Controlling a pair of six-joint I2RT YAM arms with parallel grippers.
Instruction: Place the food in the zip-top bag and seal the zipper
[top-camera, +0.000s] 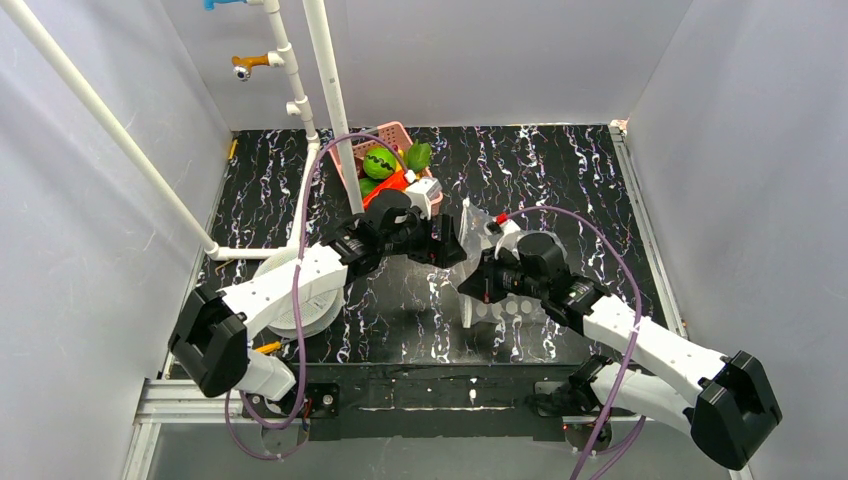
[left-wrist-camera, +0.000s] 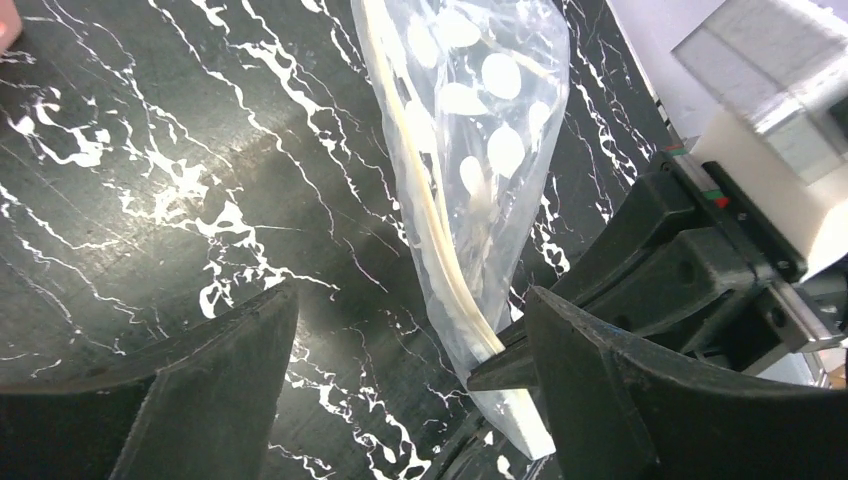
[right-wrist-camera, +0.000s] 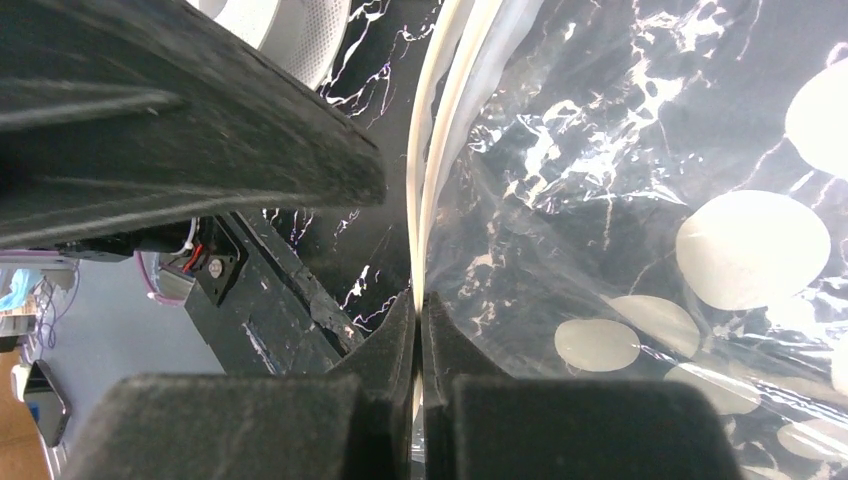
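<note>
The clear zip bag (left-wrist-camera: 480, 130), with white dots, has its pale zipper strip (right-wrist-camera: 430, 190) running upright between my right gripper's fingertips, which are shut on it. In the left wrist view the right gripper holds the bag's edge. My left gripper (top-camera: 445, 245) hovers just left of the bag, its fingers apart on either side in its wrist view, part of the bag with its pale zipper strip visible between them. The food, a watermelon (top-camera: 379, 163) and other produce, lies in the pink basket (top-camera: 391, 134) at the back.
A white round plate (top-camera: 315, 315) lies under the left arm. White pipes (top-camera: 230, 253) stand along the left and back left. Bare dark counter (top-camera: 400, 330) shows at the front middle.
</note>
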